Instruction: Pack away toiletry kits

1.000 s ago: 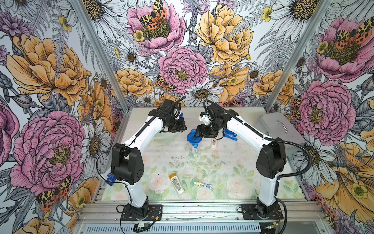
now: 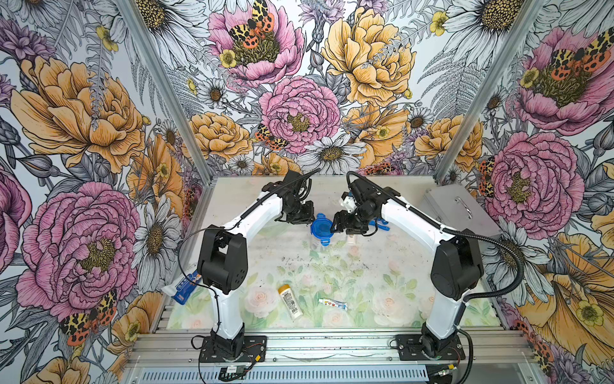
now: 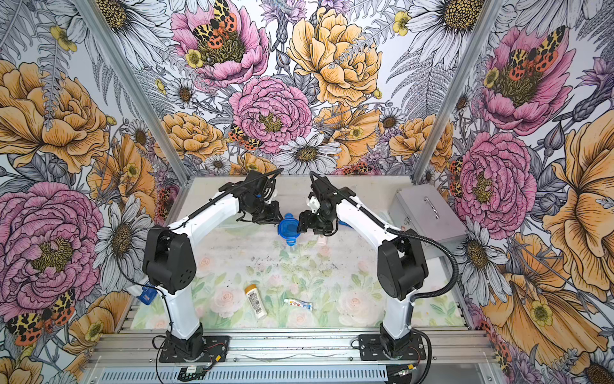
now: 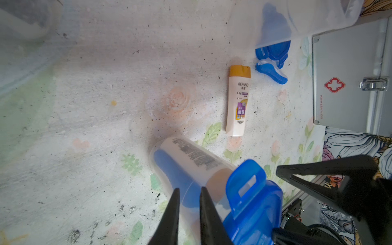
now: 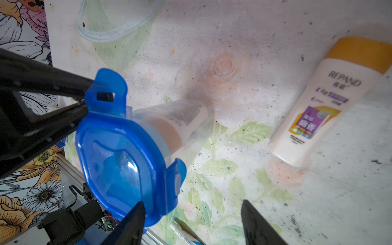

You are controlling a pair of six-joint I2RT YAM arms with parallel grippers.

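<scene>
A clear container with a blue lid stands upright at mid table, a bottle inside, with both grippers round it. My left gripper is nearly shut at the lid end, without gripping the container; its black fingers show beside the lid at the upper left of the right wrist view. My right gripper is part open over the lid, its blurred fingertips apart. A REPAND bottle lies beside the container. A yellow-capped bottle and a toothpaste tube lie at the front.
A grey first-aid box stands at the right. Blue lids and clear containers lie at the back. A blue packet is at the left edge.
Both arms have shifted: my left gripper has moved right and down toward the blue-lidded container, and my right gripper has moved slightly right and down.
</scene>
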